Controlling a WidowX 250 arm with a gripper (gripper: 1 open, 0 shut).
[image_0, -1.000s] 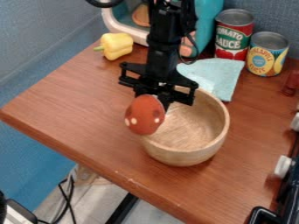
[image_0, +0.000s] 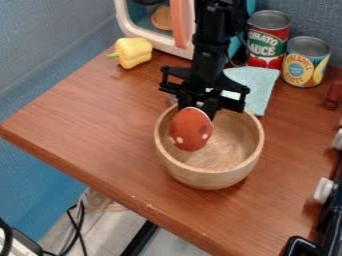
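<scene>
My black gripper (image_0: 195, 106) hangs over a wooden bowl (image_0: 226, 165), holding a red egg with white spots (image_0: 190, 130) at its lower end. The egg is above or within the left part of the bowl's opening; whether it touches the bowl I cannot tell. The fingertips are largely hidden behind the egg.
A light blue cloth (image_0: 257, 91) lies behind the bowl, with a tomato can (image_0: 266, 45) and a yellow can (image_0: 306, 63) beyond. A yellow object (image_0: 131, 52) sits at back left. Black equipment (image_0: 311, 245) borders the right; the left tabletop is clear.
My gripper and the egg have moved right, over the bowl, from its left side.
</scene>
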